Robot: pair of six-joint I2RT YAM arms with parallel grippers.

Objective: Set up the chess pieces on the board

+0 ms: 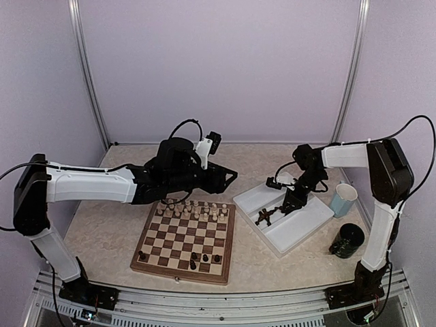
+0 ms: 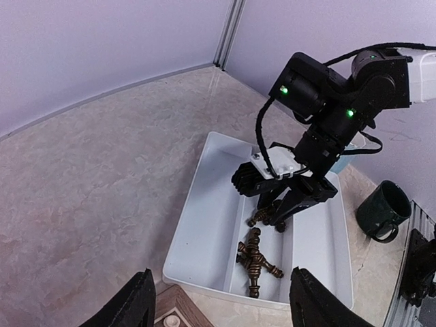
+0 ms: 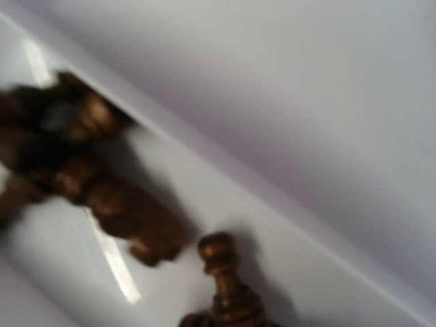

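Observation:
The wooden chessboard (image 1: 180, 242) holds rows of pale pieces at its far side and several dark pieces nearer the front. My left gripper (image 1: 221, 178) hangs above its back edge, fingers (image 2: 136, 306) apart with nothing between them. My right gripper (image 1: 293, 203) is down in the white tray (image 1: 300, 231), over dark pieces in its middle compartment; its fingertips are hidden in the right wrist view, where a brown pawn (image 3: 221, 259) and a blurred heap of pieces (image 3: 122, 204) show.
A light blue mug (image 1: 343, 200) and a dark mug (image 1: 346, 240) stand right of the tray. The table left of the chessboard is clear.

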